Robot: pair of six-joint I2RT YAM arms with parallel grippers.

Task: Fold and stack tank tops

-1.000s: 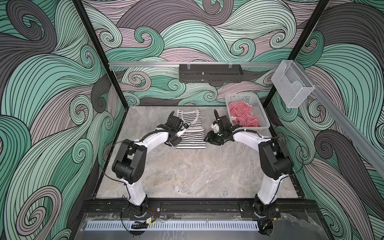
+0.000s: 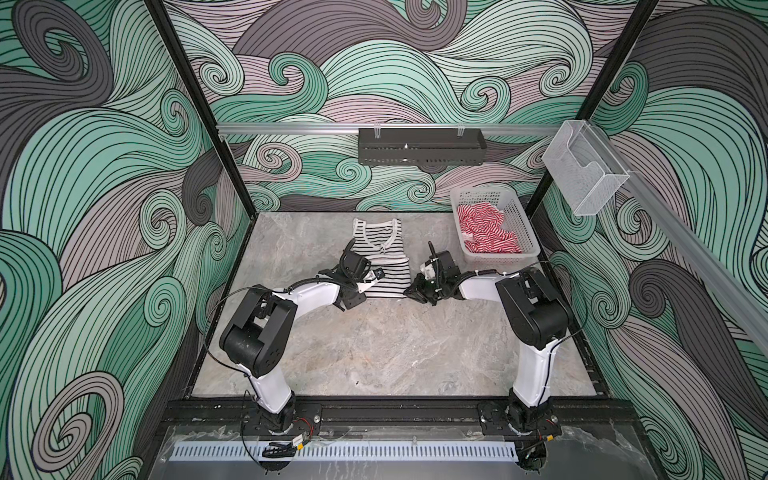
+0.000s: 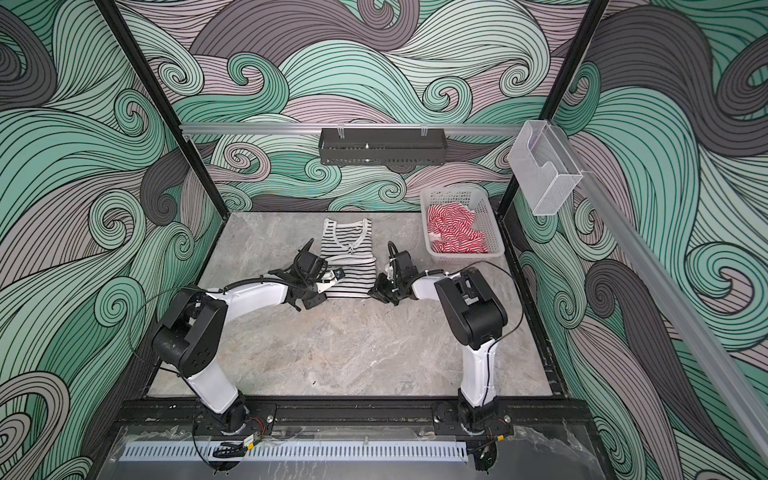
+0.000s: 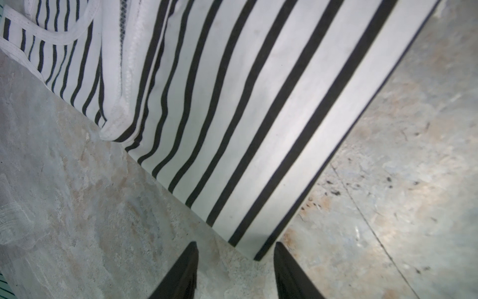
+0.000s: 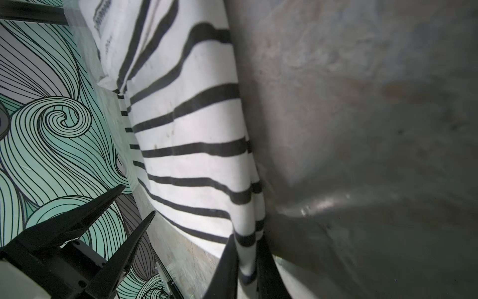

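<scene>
A white tank top with black stripes (image 2: 388, 281) lies on the grey table, neckline toward the back wall, its bottom part folded up with the hem lying across the middle. My left gripper is open at the left bottom corner of the top (image 4: 259, 239), fingertips either side of that corner on the near side. My right gripper is at the right bottom corner, with striped fabric (image 5: 209, 129) between its fingers; whether it grips it firmly is unclear.
A white basket (image 2: 520, 252) holding red-striped fabric (image 2: 484, 224) stands at the back right. The front half of the table (image 2: 400, 352) is clear. A mesh holder (image 2: 584, 172) and a dark tray (image 2: 421, 148) hang on the rails.
Over the last second both arms have moved toward the front, down to the bottom edge of the tank top. The top itself has barely moved.
</scene>
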